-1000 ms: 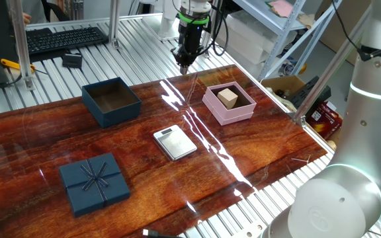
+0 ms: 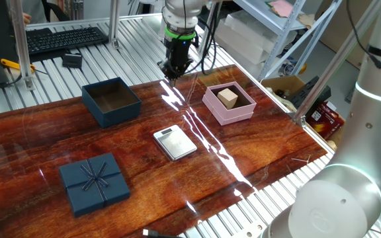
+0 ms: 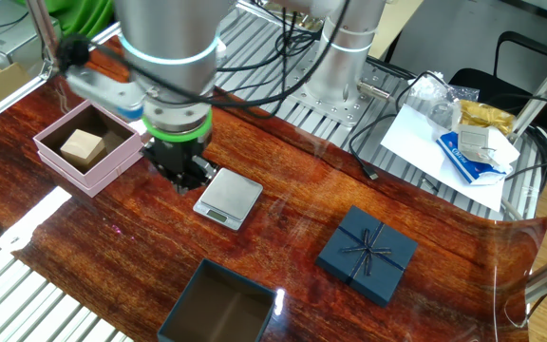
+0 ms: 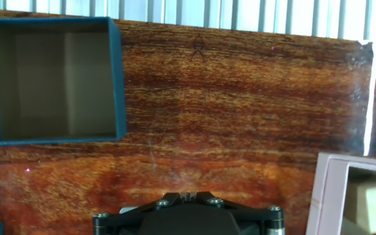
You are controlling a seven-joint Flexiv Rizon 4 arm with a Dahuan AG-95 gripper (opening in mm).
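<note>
My gripper (image 2: 172, 74) hangs above the wooden table, apart from every object. Its black fingers (image 4: 204, 196) come together at the bottom of the wrist view; it looks shut, and nothing shows between them. A pale wooden block (image 3: 83, 147) rests inside the open pink box (image 3: 91, 182). On the other side is an open, empty dark blue box (image 4: 119, 91). A blue lid with a ribbon bow (image 2: 78, 192) lies flat on the table. Between the boxes sits a silver scale (image 2: 177, 144) with nothing on its plate.
The glossy wooden tabletop (image 2: 32, 139) has clear room between the objects. A keyboard (image 2: 65, 39) lies beyond its edge. White paper with a blue packet (image 3: 468, 157) lies beside the arm's base. Cables (image 3: 283, 90) hang along the arm.
In exterior view 1, my gripper has shifted left and slightly down, toward the dark blue box's side. The boxes, block, lid and scale have stayed in place.
</note>
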